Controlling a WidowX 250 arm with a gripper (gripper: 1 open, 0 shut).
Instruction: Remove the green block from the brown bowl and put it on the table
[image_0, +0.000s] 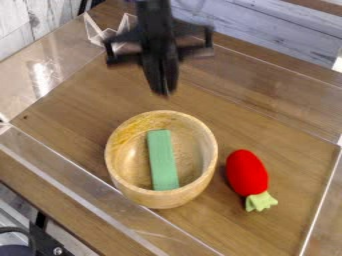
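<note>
The green block (162, 160) lies lengthwise inside the brown bowl (124, 186), flat against its bottom and wholly in sight. Above and beyond the bowl's far rim hangs my black gripper (164, 88), blurred by motion. Its fingers look closed together, with nothing between them. Clear space separates the gripper from the block.
To the right of the bowl sits a red vegetable-shaped toy (246, 172) with a pale green end. A white wire-like object (98, 30) stands at the back left. Bare wooden table (67, 115) stretches left of the bowl and behind it.
</note>
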